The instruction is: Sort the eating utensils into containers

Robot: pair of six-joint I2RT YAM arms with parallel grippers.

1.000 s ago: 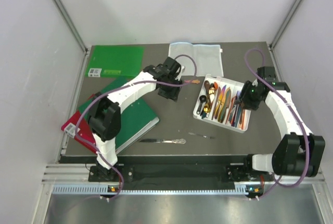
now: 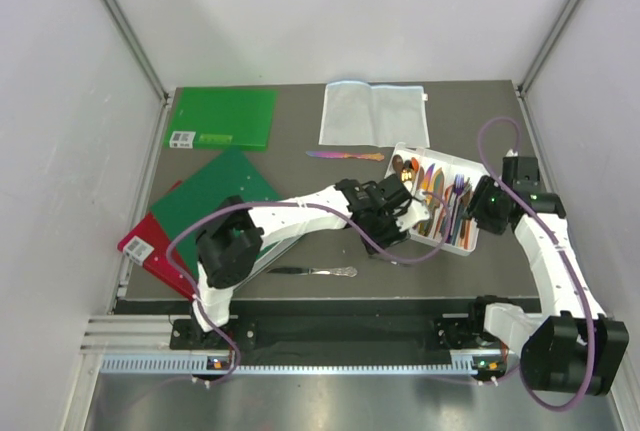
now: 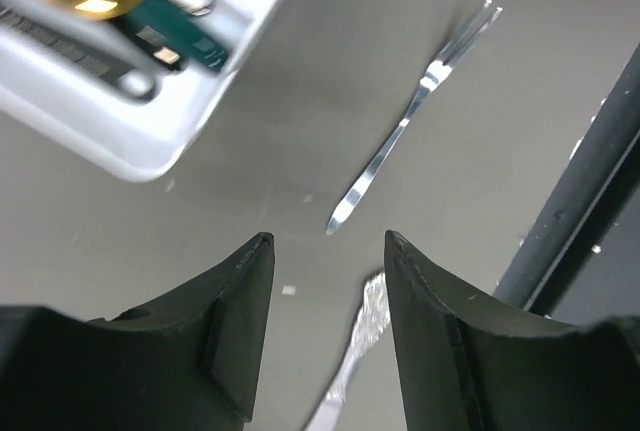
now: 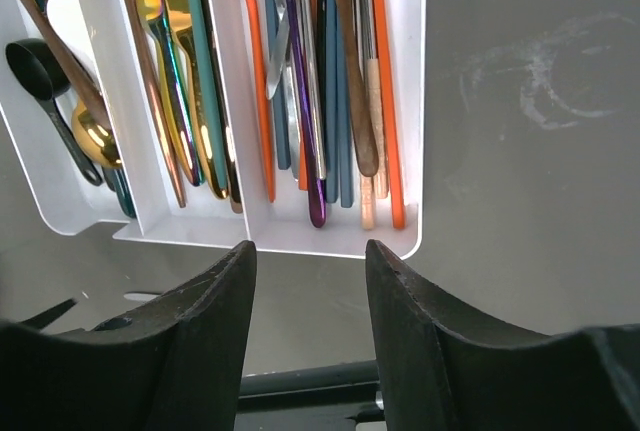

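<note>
A small silver fork [image 3: 408, 116] lies loose on the table below the white divided tray. My left gripper hangs over the table beside it, open and empty, and partly hides the fork in the top view. A silver knife with an ornate handle [image 2: 316, 271] lies nearer the front edge. Farther back is a rainbow-coloured utensil [image 2: 345, 155]. The white tray [image 4: 335, 248] holds spoons in its left compartment, knives in the middle, and forks with other handles on the right. Close by the tray's right side, my right gripper is parted, nothing between its fingers.
Green folder [image 2: 222, 118], dark green folder [image 2: 215, 194] and red folder [image 2: 162, 254] cover the table's left side. A whitish pouch [image 2: 374, 114] lies at the back. A dark rail [image 3: 580, 211] runs along the front edge.
My left arm has swung right and forward from the table's middle to the tray's left side, above the fork. The right arm has shifted slightly right, away from the tray.
</note>
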